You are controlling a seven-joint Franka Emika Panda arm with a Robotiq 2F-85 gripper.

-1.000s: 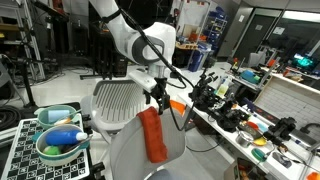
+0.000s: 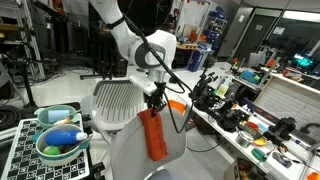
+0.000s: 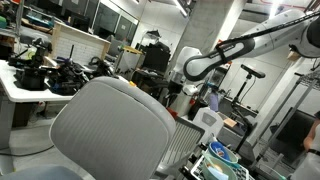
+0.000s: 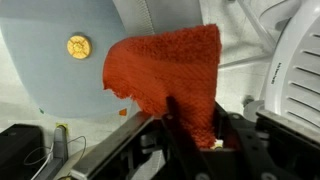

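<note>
A red-orange cloth (image 2: pixel 153 135) hangs over the top edge of a grey chair back (image 2: pixel 128 150) in exterior view 1. My gripper (image 2: pixel 155 101) points down at the cloth's upper end. In the wrist view the cloth (image 4: pixel 165 72) fills the middle and runs down between the dark fingers, which stand on either side of it. Whether the fingers press on it cannot be made out. Exterior view 2 shows the chair back (image 3: pixel 110 120) large in front, with the cloth not clearly visible there.
A second chair with a slatted white back (image 2: pixel 118 98) stands close behind. Bowls with coloured items (image 2: pixel 62 140) sit at the left. A cluttered white table (image 2: pixel 270 95) extends to the right. An orange round thing (image 4: pixel 79 46) lies on the grey surface.
My arm has shifted slightly, down and to the right, staying at the cloth's upper end. The cloth and chair look unchanged.
</note>
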